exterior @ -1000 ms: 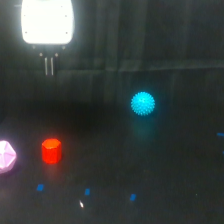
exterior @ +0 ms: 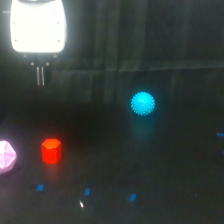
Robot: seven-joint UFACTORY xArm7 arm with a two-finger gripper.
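My gripper [exterior: 41,82] hangs in the upper left of the camera view, under a bright white arm body [exterior: 38,26]. Two thin fingers point down close together; at this size I cannot tell whether they are open or shut, and no object shows at their tips. Below them, well apart, a red faceted block [exterior: 51,151] sits on the dark surface. At the left edge lies a pink faceted ball [exterior: 6,157], partly cut off by the frame. A cyan spiky ball [exterior: 143,103] rests right of centre.
Small blue marks [exterior: 87,191] dot the dark surface [exterior: 110,150] near the front, with another at the right edge. A tiny pale speck lies among them. The area between the red block and the cyan ball is clear.
My gripper has shifted a little left and lower in the view. The red block, pink ball and cyan ball have stayed where they were.
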